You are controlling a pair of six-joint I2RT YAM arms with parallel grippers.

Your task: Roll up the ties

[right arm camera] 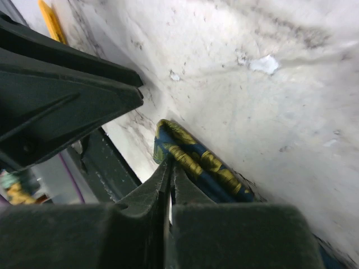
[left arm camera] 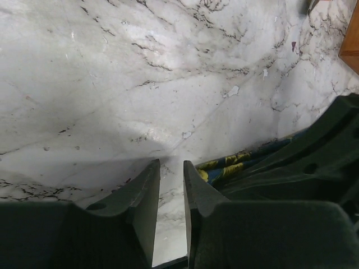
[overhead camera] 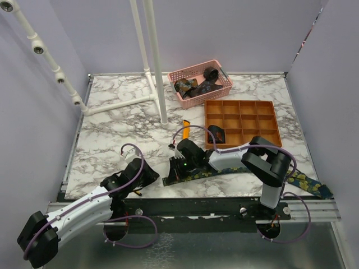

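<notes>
A dark blue tie with yellow pattern (overhead camera: 207, 175) lies stretched along the table's front toward the right. Its left end (right arm camera: 207, 168), folded into a low strip, sits just beneath my right gripper (overhead camera: 174, 171), whose fingertips (right arm camera: 171, 171) are close together at that end; whether they grip it is unclear. My left gripper (overhead camera: 151, 175) is low over the table just left of the tie's end; in its wrist view the fingers (left arm camera: 205, 218) are close together, with no object visible between them.
An orange compartment tray (overhead camera: 242, 103) holds a dark roll at lower left. A pink basket (overhead camera: 190, 100) with dark rolls stands at the back. An orange tool (overhead camera: 186, 129) lies left of the tray. White pipes rise at back left; the table's left middle is clear.
</notes>
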